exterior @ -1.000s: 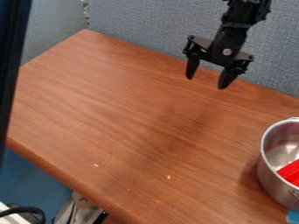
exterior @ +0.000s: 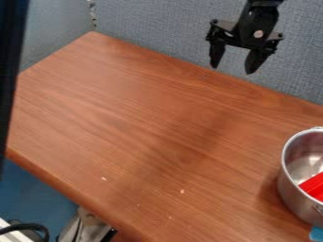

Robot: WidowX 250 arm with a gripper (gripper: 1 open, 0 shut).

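Note:
My black gripper [exterior: 233, 59] hangs high at the back right, in front of the grey padded wall, above the far edge of the wooden table. Its two fingers point down and stand apart, open, with nothing between them. A steel pot [exterior: 297, 194] stands at the right edge of the view, partly cut off, with a red item [exterior: 314, 183] inside it.
The wooden table [exterior: 139, 123] is bare across its middle and left. A small blue object [exterior: 315, 234] shows beside the pot at the bottom right. A grey wall [exterior: 151, 28] bounds the back; cables lie off the table at the lower left.
The gripper has risen and moved slightly right and back from where it was over the table. The pot and table look unchanged.

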